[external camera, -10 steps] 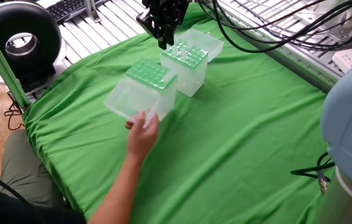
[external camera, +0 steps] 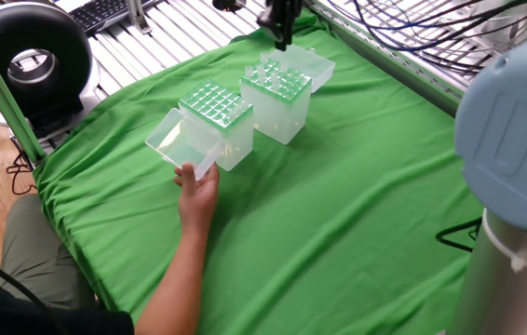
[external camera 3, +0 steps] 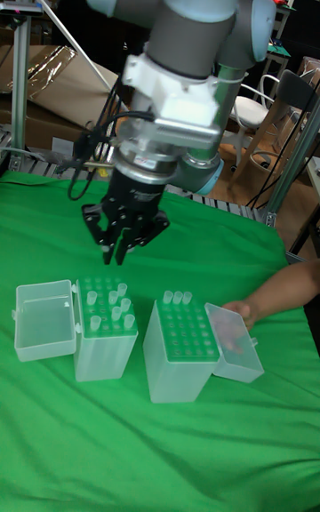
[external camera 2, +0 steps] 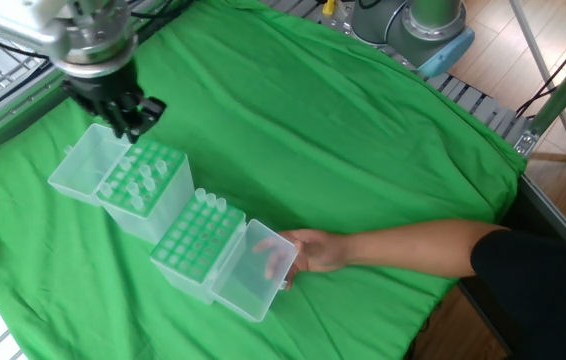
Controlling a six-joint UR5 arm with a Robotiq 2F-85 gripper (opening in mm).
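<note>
Two translucent boxes with green perforated racks stand side by side on the cloth. One, the box near my gripper (external camera 3: 104,356), carries several clear tubes (external camera 2: 148,184) spread over its rack. The other, the box beside the person's hand (external camera 3: 178,381), has three tubes (external camera 3: 177,298) in a row along one edge; its remaining visible holes look empty. My gripper (external camera 3: 114,257) hangs above and behind the first box, apart from the tubes in exterior view 3. Its fingertips stand close together, with no object visible between them; whether they are fully shut is unclear.
Both lids are swung open: one lid (external camera 3: 44,323) lies outward from the first box, and a person's hand (external camera 2: 315,251) holds the other lid (external camera 2: 253,272). Bare green cloth (external camera: 338,214) gives free room. Cables (external camera: 412,28) run along the table's edge.
In exterior view 1, my gripper has moved right and upward, away from above the racks. The hand-held box has shifted slightly left and turned.
</note>
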